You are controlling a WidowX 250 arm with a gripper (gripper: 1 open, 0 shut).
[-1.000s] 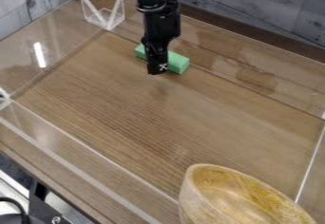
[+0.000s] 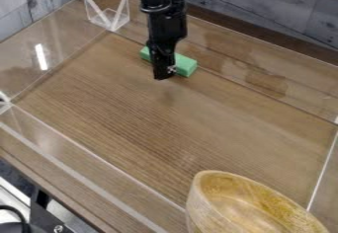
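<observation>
The black robot arm reaches down from the top centre, its gripper [image 2: 164, 67] low over the wooden table [image 2: 132, 138]. Directly behind and beside the fingertips lies a green object [image 2: 180, 63], partly covered by the gripper. Whether the fingers are open or closed on it is too small and dark to tell.
A large tan bowl [image 2: 238, 203] sits at the bottom right. A clear plastic piece [image 2: 109, 16] is at the top left. The middle and right of the table are otherwise bare; dark cables lie off the lower left edge.
</observation>
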